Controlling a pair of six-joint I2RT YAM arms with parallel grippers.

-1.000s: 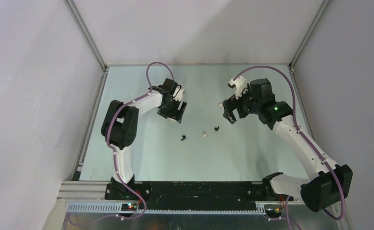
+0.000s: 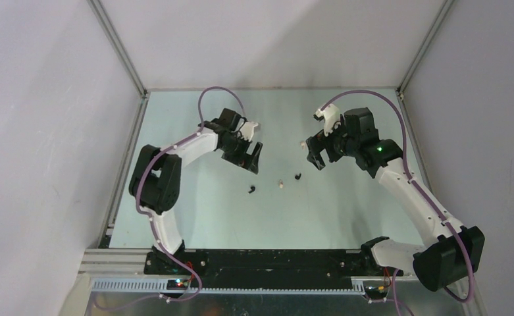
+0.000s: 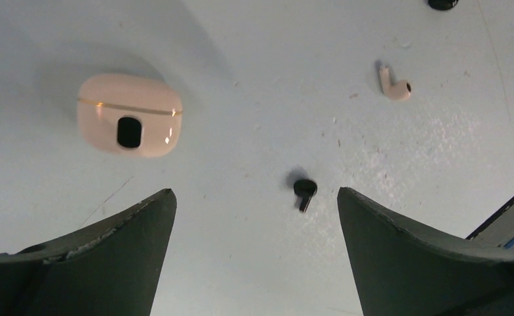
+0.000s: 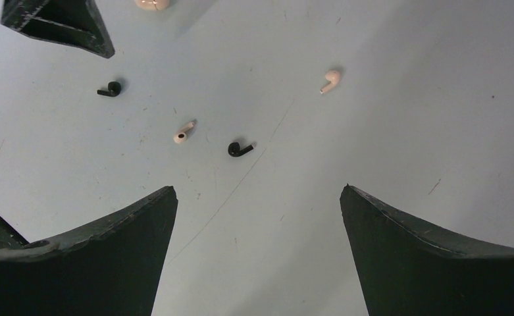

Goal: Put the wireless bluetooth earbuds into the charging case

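Note:
A glossy pink charging case lies with its lid closed on the table, at the upper left of the left wrist view. From above, my left gripper mostly hides it. My left gripper is open above the table, one black earbud in sight between its fingers but lower down. A pink earbud and another black earbud lie close together near the middle of the table. A second pink earbud lies farther back. My right gripper hangs open over the table with nothing in it.
The pale table is clear around the scattered earbuds, with wide free room at its front and right. A finger of the left gripper shows at the upper left of the right wrist view. Walls enclose the table at back and sides.
My left gripper has shifted a little to the right and slightly toward the front. The right arm and the earbuds have stayed where they were.

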